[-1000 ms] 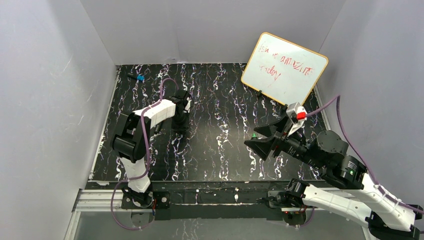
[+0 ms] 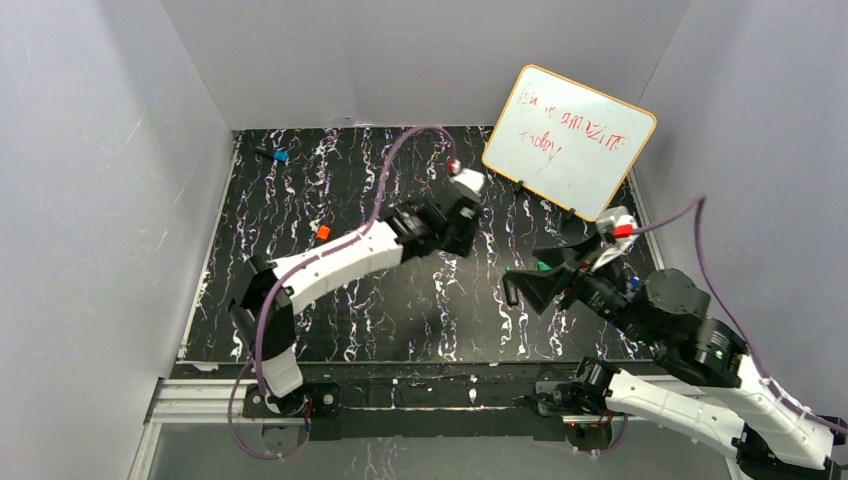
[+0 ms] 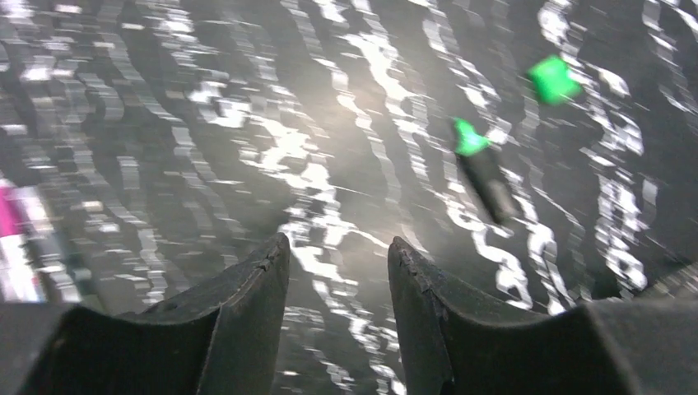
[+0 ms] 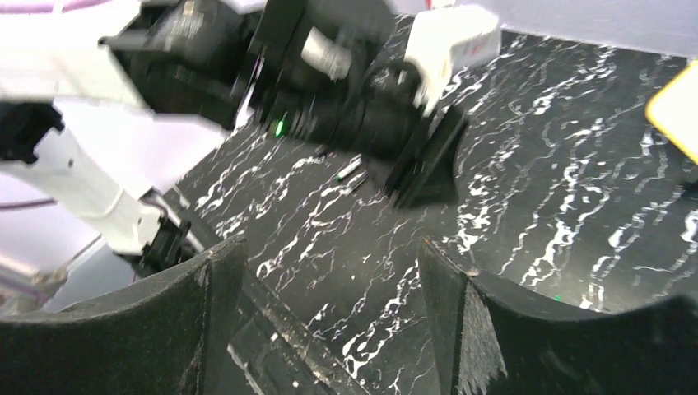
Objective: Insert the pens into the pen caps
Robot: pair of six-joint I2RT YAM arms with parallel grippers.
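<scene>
My left gripper (image 2: 455, 235) is raised over the middle of the table, blurred, open with nothing between its fingers. Below it in the left wrist view lie a black marker (image 3: 490, 185) with green tip and a separate green piece (image 3: 553, 80); blurred pens (image 3: 29, 243) lie at the left edge. In the top view an orange piece (image 2: 323, 232) and a black marker with blue part (image 2: 280, 156) lie on the left side. My right gripper (image 2: 530, 285) hangs open at the right over the green-tipped marker.
The marble table (image 2: 410, 320) is mostly clear. A whiteboard (image 2: 568, 140) with red writing stands at the back right on dark clips. Grey walls close off the back and both sides.
My left arm has swung up and right from the left side to the middle, uncovering the orange piece. My right gripper has shifted slightly right.
</scene>
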